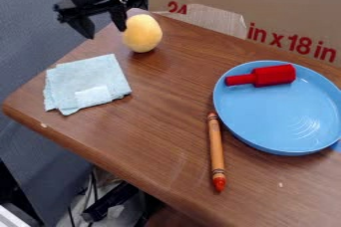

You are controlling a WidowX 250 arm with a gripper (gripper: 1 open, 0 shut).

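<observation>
My black gripper [102, 18] hangs at the upper left over the table's far-left edge, just left of a yellow egg-shaped object [143, 34]; whether its fingers are open or shut is hard to make out. A folded pale blue cloth [86, 84] lies on the left of the table. An orange crayon [216, 152] lies lengthwise near the middle right. A blue plate [280, 118] on the right holds a red object with a handle [266, 76].
The wooden table [147, 131] is clear in its middle and lower left. A cardboard box [253, 7] stands along the back, with a clear plastic piece [213, 20] before it.
</observation>
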